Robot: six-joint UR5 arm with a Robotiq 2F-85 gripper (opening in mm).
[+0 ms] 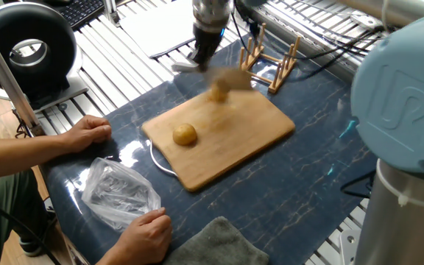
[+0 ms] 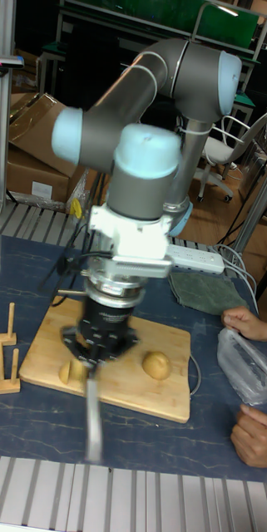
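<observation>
My gripper [image 1: 199, 60] is shut on a cleaver, above the far edge of the wooden cutting board [image 1: 234, 136]. The cleaver's blade [image 1: 231, 79] is motion-blurred and lies close to the far potato [image 1: 217, 93]; whether they touch I cannot tell. In exterior view 3 the cleaver's handle [image 2: 93, 421] sticks out towards the camera, below my dark gripper [image 2: 96, 346], while the blade is hidden. A second potato [image 1: 185, 135] rests on the board's near left part, apart from the blade. The far potato [image 2: 72, 372] shows partly beside the gripper.
A wooden peg rack [image 1: 271, 62] stands just behind the board. A person's hands [image 1: 144, 237] rest at the left and front, by a clear plastic bag [image 1: 120, 195]. A grey cloth [image 1: 218, 244] lies at the front. Table to the board's right is clear.
</observation>
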